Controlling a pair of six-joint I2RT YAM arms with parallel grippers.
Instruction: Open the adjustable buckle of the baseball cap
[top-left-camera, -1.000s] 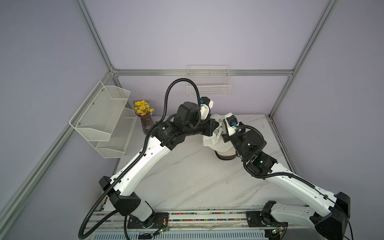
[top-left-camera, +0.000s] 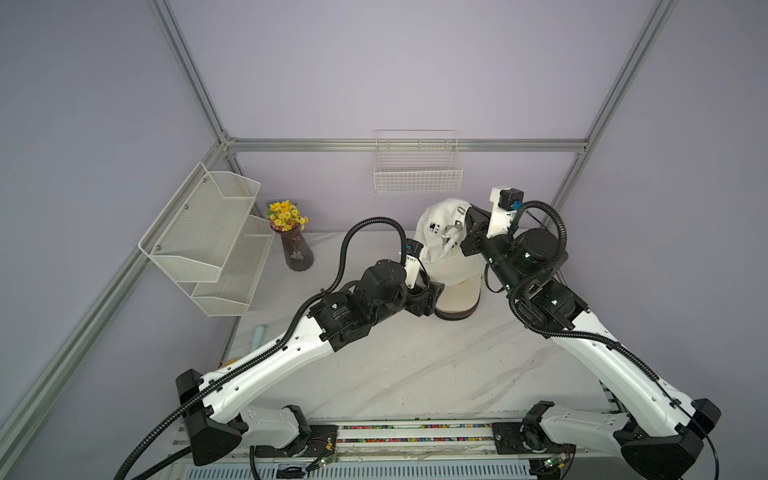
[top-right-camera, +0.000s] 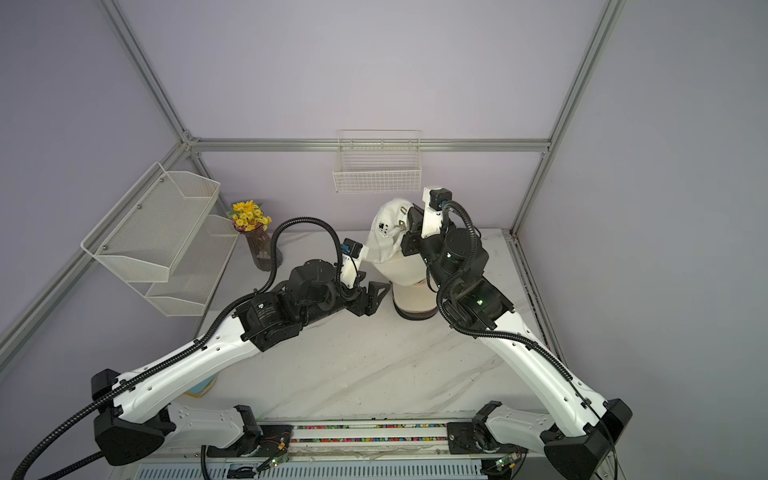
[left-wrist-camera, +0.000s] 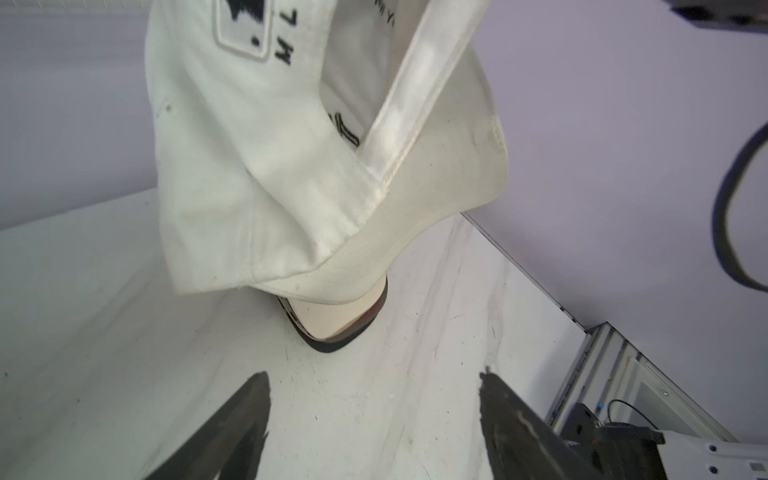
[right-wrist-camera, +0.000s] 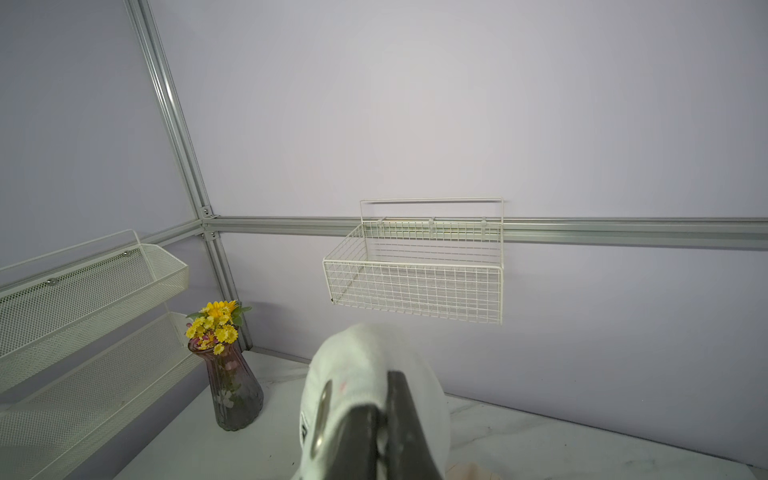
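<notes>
A white baseball cap (top-left-camera: 438, 232) with printed patches and small metal fittings hangs raised above an oval beige stand (top-left-camera: 457, 299). My right gripper is shut on the cap's fabric near those fittings, as the right wrist and top views show. My left gripper stands open below and left of the cap, nothing between its fingers. In the left wrist view a strap (left-wrist-camera: 416, 80) runs up out of view from the fabric; whether the buckle is open is hidden.
A vase of yellow flowers (top-left-camera: 296, 249) stands back left beside wall-mounted mesh shelves (top-left-camera: 192, 256). A wire basket (top-left-camera: 417, 176) hangs on the back wall. The table's front (top-left-camera: 424, 376) is clear except at the left, where something lies partly hidden by my left arm.
My right gripper has risen up and to the right with the cap. My left gripper has moved down, apart from the cap, and the stand shows more.
</notes>
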